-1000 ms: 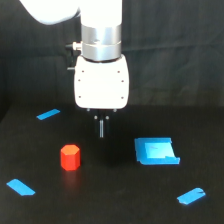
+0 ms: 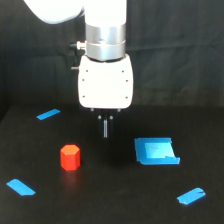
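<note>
Near the middle of the view hangs my gripper (image 2: 105,134), below its white hand (image 2: 105,82). Its two slim fingers sit close together and look shut, and nothing shows between them. A red block (image 2: 70,157) stands on the black table, lower left of the fingertips and apart from them. To the right lies a blue tray-like piece (image 2: 157,151) with a raised or folded edge, also clear of the gripper.
Flat blue strips lie on the table at the back left (image 2: 48,114), the front left (image 2: 20,187) and the front right (image 2: 191,196). Bare black table (image 2: 115,190) fills the front middle. A dark curtain (image 2: 170,55) hangs behind.
My arm and gripper have shifted slightly to the right. The red block and the blue pieces are where they were.
</note>
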